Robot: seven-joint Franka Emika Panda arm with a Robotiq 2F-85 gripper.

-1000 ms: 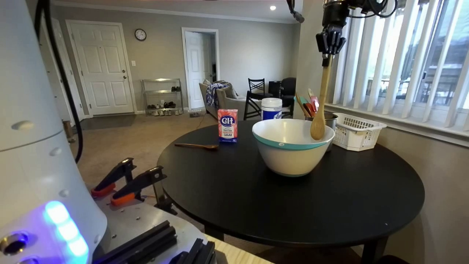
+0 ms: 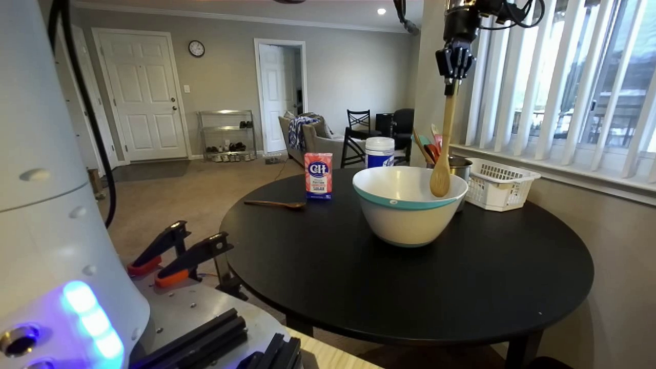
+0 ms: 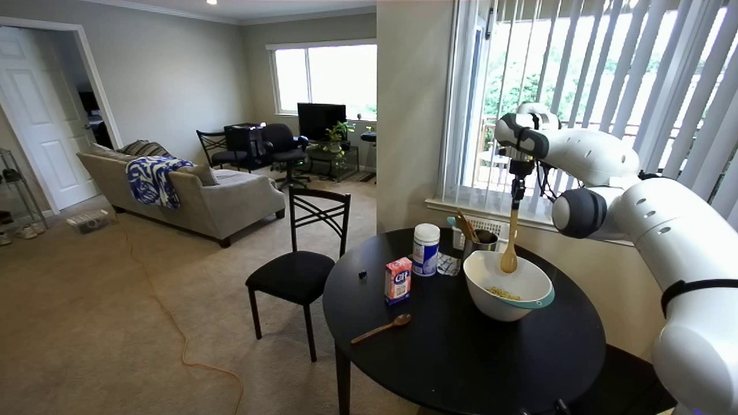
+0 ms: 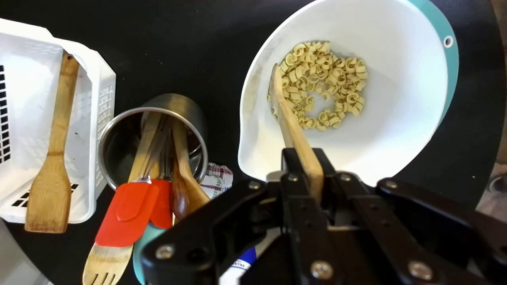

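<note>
A light wooden spoon (image 2: 447, 138) hangs bowl-down from my gripper (image 2: 452, 86), which is shut on the end of its handle. In exterior view 2 the spoon (image 3: 510, 249) reaches down at the back side of the white mixing bowl (image 3: 508, 304), its head partly below the rim. Curled dry pasta (image 4: 328, 78) lies in the bottom of the bowl (image 4: 394, 114) in the wrist view, with a bare patch in its middle. Seen from above, the spoon (image 4: 297, 137) overlaps the pasta's left edge; whether it touches the pasta cannot be told.
A metal utensil holder (image 4: 190, 111) and a white basket (image 4: 97, 128) with a wooden spatula (image 4: 50, 190) stand close beside the bowl. A sugar box (image 2: 318, 176), a white canister (image 3: 426, 249) and a dark wooden spoon (image 3: 381, 328) are farther off. The table's front (image 2: 430, 289) is clear.
My gripper and the held spoon have shifted slightly left and a little down in exterior view 1. The bowl and the other table items have stayed put.
</note>
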